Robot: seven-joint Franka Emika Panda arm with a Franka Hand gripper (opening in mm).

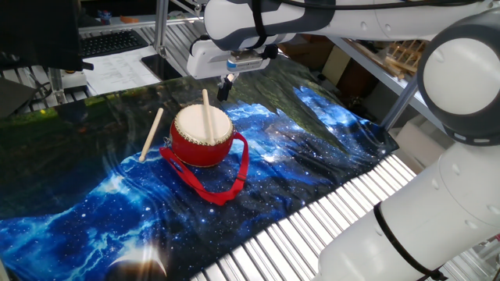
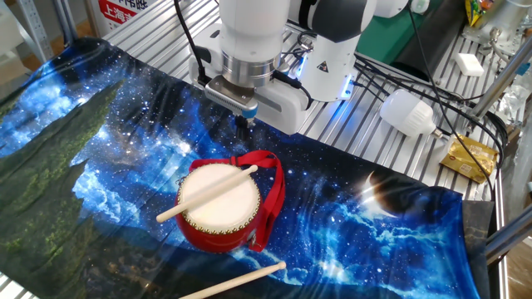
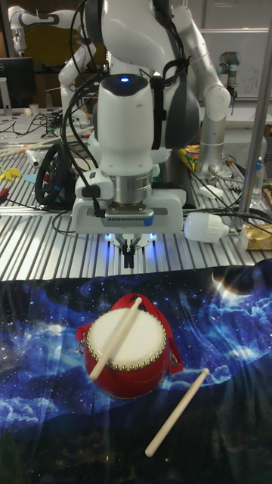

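A red drum [image 1: 201, 148] with a pale skin and gold studs stands upright on the cloth, its red strap [image 1: 219, 195] looped on the cloth beside it. One wooden drumstick [image 2: 208, 193] lies across the drumhead, one end jutting past the rim. Another drumstick [image 3: 177, 413] rests on the cloth, apart from the drum. In exterior view 3 my gripper [image 3: 128, 256] points down with its dark fingers together, nothing showing between them. It hangs above the table on the robot's side of the drum, touching neither drum nor sticks.
Dark blue and green patterned cloth [image 1: 312, 168] covers most of the slatted metal table, with bare room around the drum. A white bulb-shaped object [image 2: 407, 114] and a gold packet [image 2: 468, 158] sit beyond the cloth near the arm's base.
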